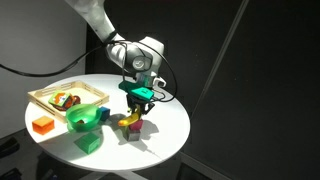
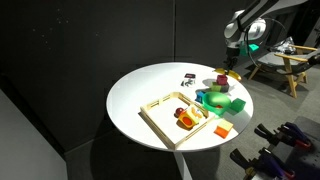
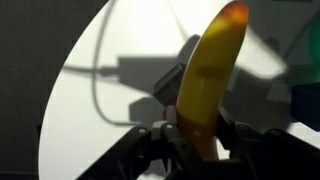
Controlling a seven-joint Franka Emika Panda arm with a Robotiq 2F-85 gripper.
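A yellow, banana-like object with an orange tip is held between the fingers of my gripper, which is shut on it. In exterior view 1, the gripper hangs over the table's near right part, and the yellow object appears just in front of a red block. Below that red block is a darker block. Exterior view 2 has the yellow object close to the red blocks; whether they touch cannot be told.
A green bowl stands left of the gripper, with a blue block beside it. Green and orange blocks lie nearer the front. A wooden tray holds several colourful items. The table's far side is mostly bare.
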